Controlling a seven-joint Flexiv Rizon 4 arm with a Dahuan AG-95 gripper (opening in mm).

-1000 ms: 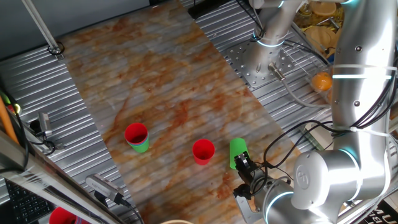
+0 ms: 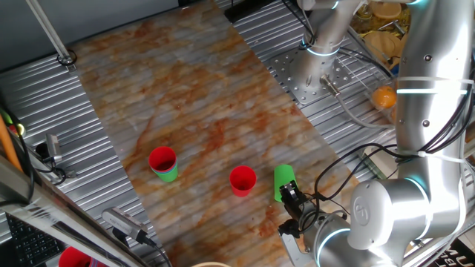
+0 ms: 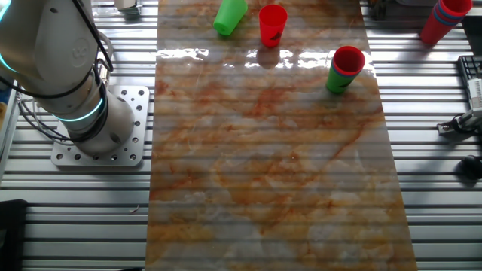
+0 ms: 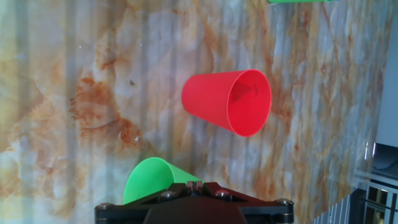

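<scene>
A green cup (image 2: 283, 178) is tipped over at the right of the exterior view 1 cups, its narrow end toward exterior view 2, where the cup (image 3: 230, 15) shows slanted at the top edge. Right against it, or just above it, is my gripper (image 2: 288, 190). In the wrist view the gripper looks shut, its tips meeting over the side of the green cup (image 4: 148, 180), whose mouth faces left; any grip on the cup is hidden. A red cup (image 2: 243, 181) stands upright alongside, also clear in the wrist view (image 4: 214, 99).
Farther left stands a nested stack (image 2: 164, 163), red on top and green below, with a bluish rim between. More cups (image 3: 444, 19) lie beyond the mat. The marbled mat (image 3: 271, 188) is otherwise empty but for something round and pale-rimmed at the bottom edge of exterior view 1. A camera (image 2: 125, 222) sits by its edge.
</scene>
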